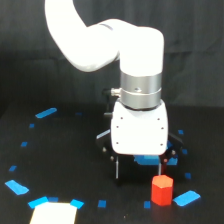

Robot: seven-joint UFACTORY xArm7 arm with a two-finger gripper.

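A red six-sided block (162,190) stands on the dark table at the lower right. My white gripper (140,172) hangs pointing down, slightly to the left of the block and above or behind it. Its thin dark fingers stand well apart, and I see nothing held between them. The right finger comes down close to the top of the red block; whether they touch, I cannot tell. A blue object (148,160) lies behind the gripper, partly hidden by the hand and fingers.
A pale cream box (53,213) is cut off by the bottom edge at the left. Small blue marks dot the dark table, with longer strips such as the blue strip (186,198) right of the block. Bare table lies left of the gripper.
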